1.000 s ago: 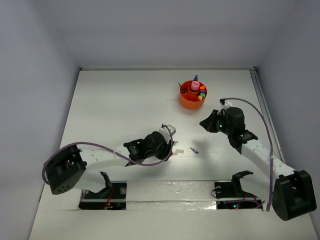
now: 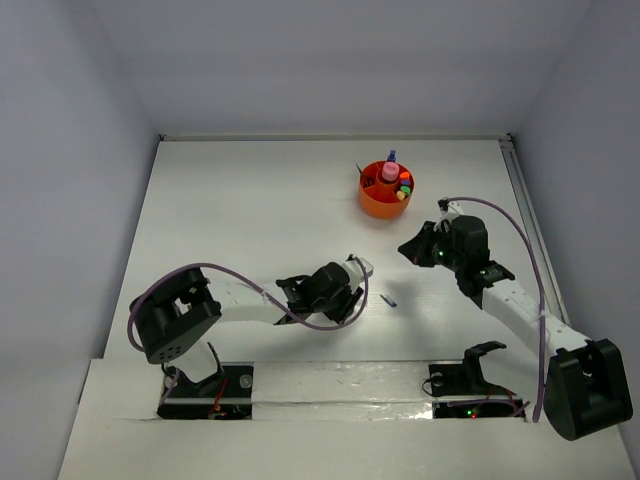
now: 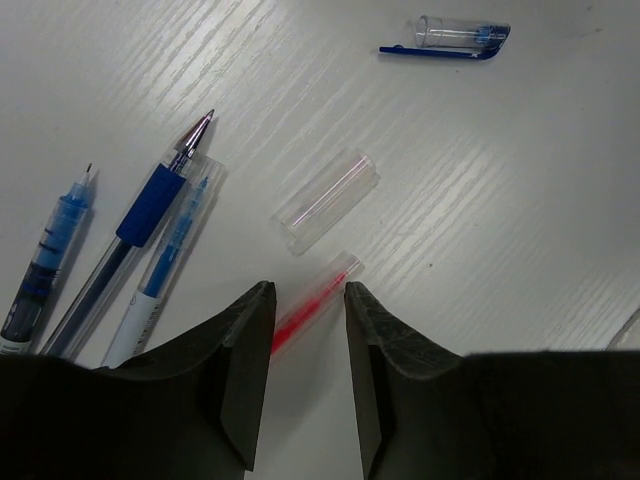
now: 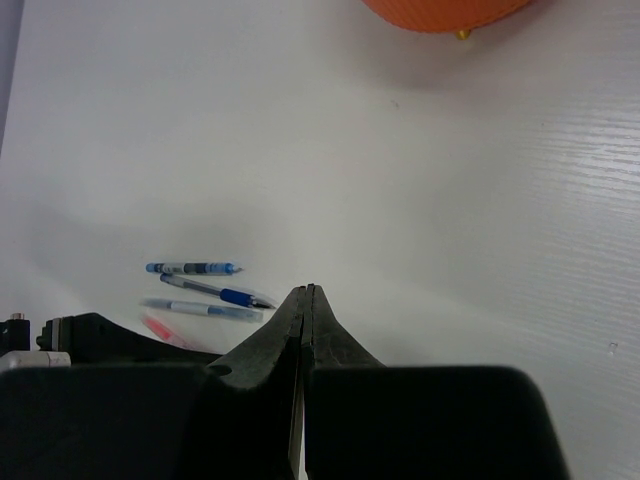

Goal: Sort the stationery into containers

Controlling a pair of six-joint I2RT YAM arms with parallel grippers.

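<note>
My left gripper, part open, is low over a red pen piece, whose far end shows between and beyond the fingertips. A clear cap lies just beyond it, with several blue pens to the left and a blue-clipped cap farther off. My right gripper is shut, nothing visible between its fingers, above the table right of the left one. An orange container holding coloured stationery stands at the back right; its bottom shows in the right wrist view.
The white table is clear at the back left and middle. Walls enclose it at the back and sides. The left arm covers much of the front middle in the top view.
My left arm has moved rightward in the top view, its gripper now farther right near the small blue cap. The right arm looks still.
</note>
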